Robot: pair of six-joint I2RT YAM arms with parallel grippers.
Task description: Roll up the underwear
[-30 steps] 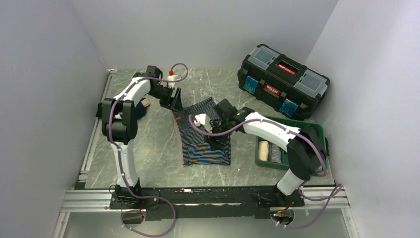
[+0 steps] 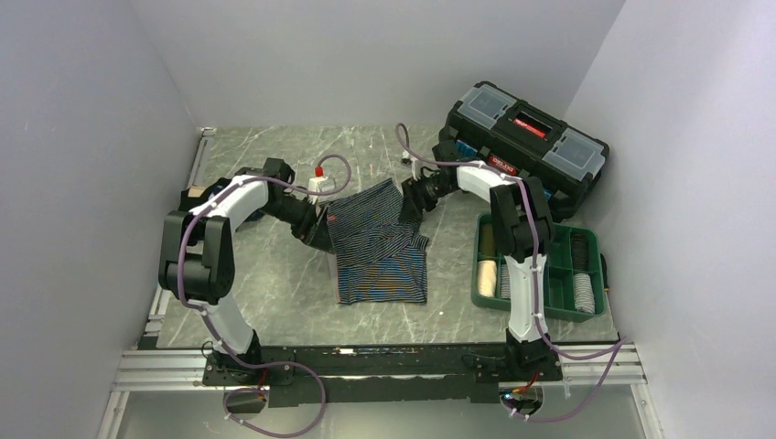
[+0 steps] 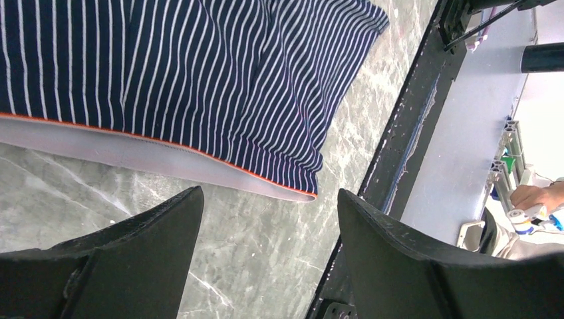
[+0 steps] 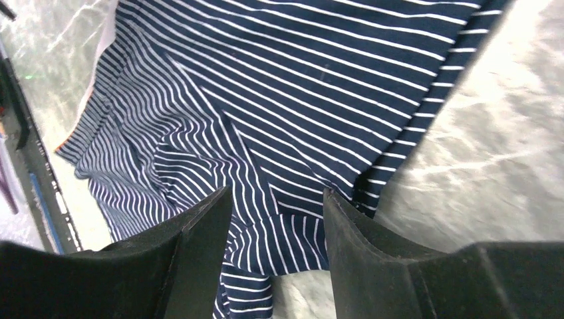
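The underwear (image 2: 381, 276), dark with thin pale stripes, lies spread on the marbled table with creases and folds across its middle. At its left edge my left gripper (image 2: 322, 236) stands open. In the left wrist view, the underwear's orange-trimmed edge (image 3: 193, 150) lies beyond the fingertips, with bare table between the fingers. My right gripper (image 2: 410, 208) is open over the underwear's right side. In the right wrist view, a folded flap of striped cloth (image 4: 282, 242) lies between the open fingers, not gripped, touching or almost touching the right finger (image 4: 352, 246).
A green divided tray (image 2: 483, 297) holding rolled cloths stands at the right, partly under the right arm. Behind it sits a black toolbox (image 2: 529, 137). Dark items lie behind the left arm. Bare table (image 2: 274, 302) shows at the front left.
My right gripper has moved from over the underwear's middle back toward its right edge. The left gripper has come forward along the left edge. The underwear looks slightly shifted at its right side.
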